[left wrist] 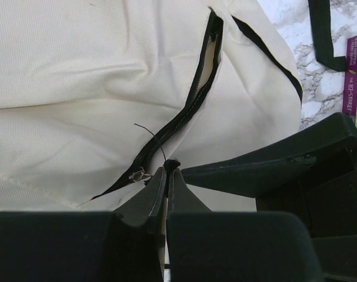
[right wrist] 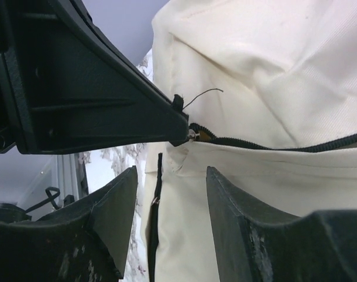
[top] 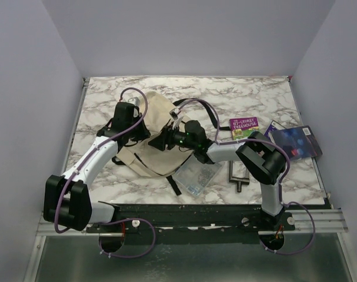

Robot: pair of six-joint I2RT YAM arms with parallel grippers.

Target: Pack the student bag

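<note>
The cream student bag (top: 154,160) lies in the middle-left of the table, crumpled, with black zips. In the left wrist view its zip (left wrist: 189,111) runs diagonally, partly parted. My left gripper (top: 142,134) is shut at the zip's end by the metal pull (right wrist: 193,134), a thin cord at its tips; whether it grips the pull is unclear. My right gripper stands open just above the bag's front panel, to the right of the left one in the top view, with nothing seen between its fingers.
A 117-Storey Treehouse book (top: 244,126) and dark folders (top: 296,144) lie at the right. A clear plastic case (top: 193,179) lies below the bag, beside a dark object (top: 239,185). The back of the table is largely clear.
</note>
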